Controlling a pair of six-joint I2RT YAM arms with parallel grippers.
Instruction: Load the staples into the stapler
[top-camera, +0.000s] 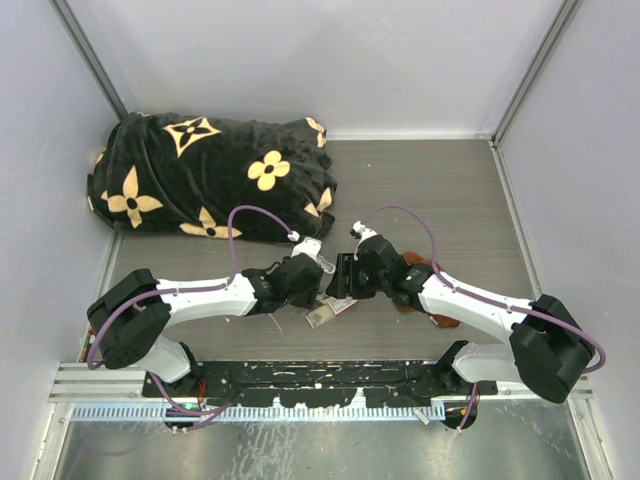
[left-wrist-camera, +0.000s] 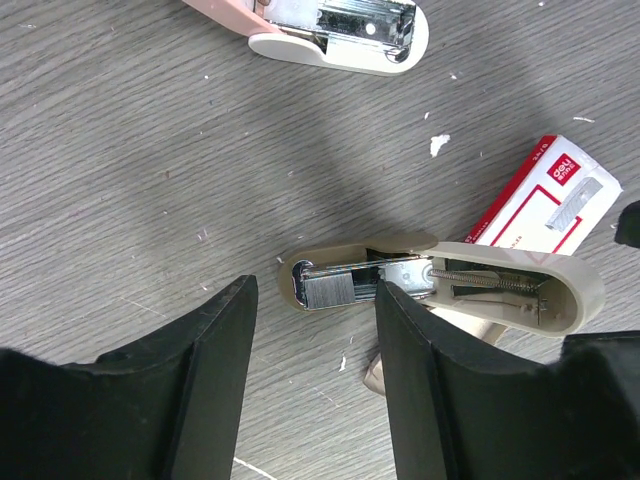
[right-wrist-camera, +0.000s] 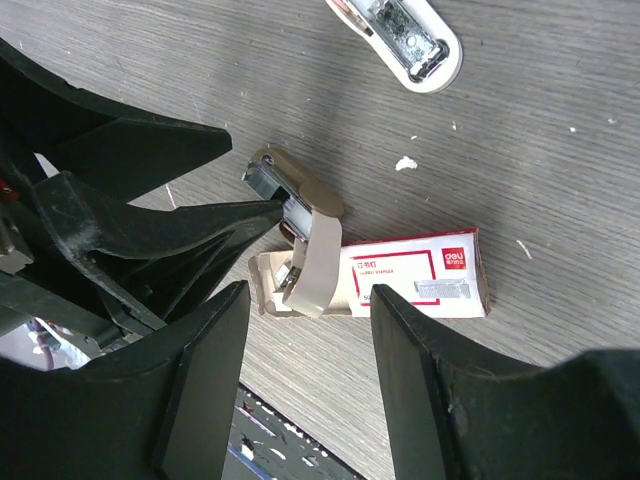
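Note:
The brown and cream stapler (left-wrist-camera: 345, 285) lies opened on the table, its spring showing. A grey strip of staples (left-wrist-camera: 328, 290) sits at the nose end of its channel. My left gripper is part open over that nose end. In the right wrist view one left finger (right-wrist-camera: 250, 212) reaches to the stapler (right-wrist-camera: 318, 262); whether it touches, I cannot tell. Beside and partly beneath the stapler is the white and red staple box (right-wrist-camera: 415, 275). My right gripper stands open above stapler and box, nothing between its fingers.
Farther back lies a second, pink and white stapler (left-wrist-camera: 340, 35), its metal tray exposed. A brown-red object (top-camera: 420, 262) is partly behind the right arm. A dark patterned cushion (top-camera: 215, 175) fills the back left. The table's back right is clear.

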